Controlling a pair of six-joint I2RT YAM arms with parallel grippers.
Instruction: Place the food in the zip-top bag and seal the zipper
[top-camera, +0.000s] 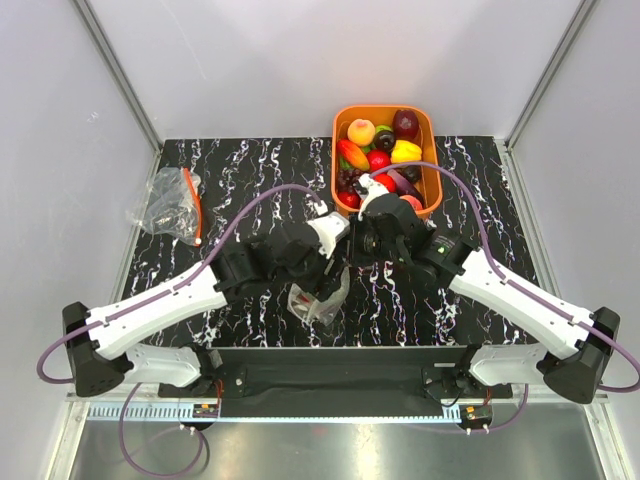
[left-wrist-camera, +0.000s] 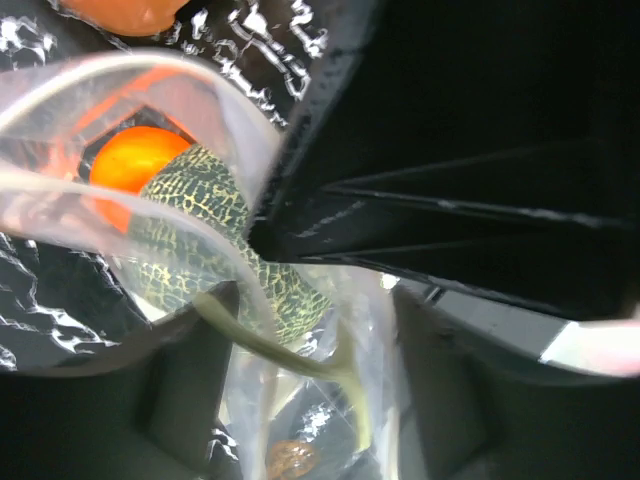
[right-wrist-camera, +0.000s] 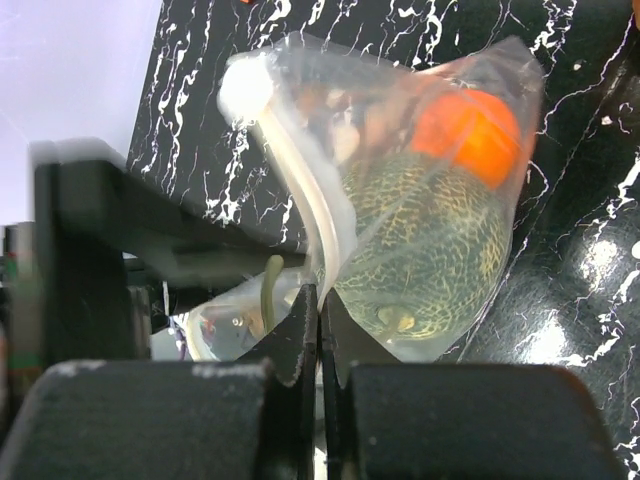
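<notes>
The clear zip top bag (top-camera: 322, 303) stands on the table between my arms; a netted green melon (right-wrist-camera: 425, 245) and an orange round food (right-wrist-camera: 470, 135) are inside it. My right gripper is shut, and the bag's pale rim runs down between its fingertips. In the left wrist view, the blurred fingers (left-wrist-camera: 150, 390) of my left gripper stand apart beside the bag mouth. Between them shows a thin olive-green curved piece (left-wrist-camera: 280, 352); what it belongs to is unclear. From above, the arms hide the upper part of the bag.
An orange bin (top-camera: 432, 150) full of play fruit and vegetables stands at the back, just beyond the grippers. An empty clear bag with an orange strip (top-camera: 193, 205) lies at the far left. Both sides of the dark marbled table are mostly clear.
</notes>
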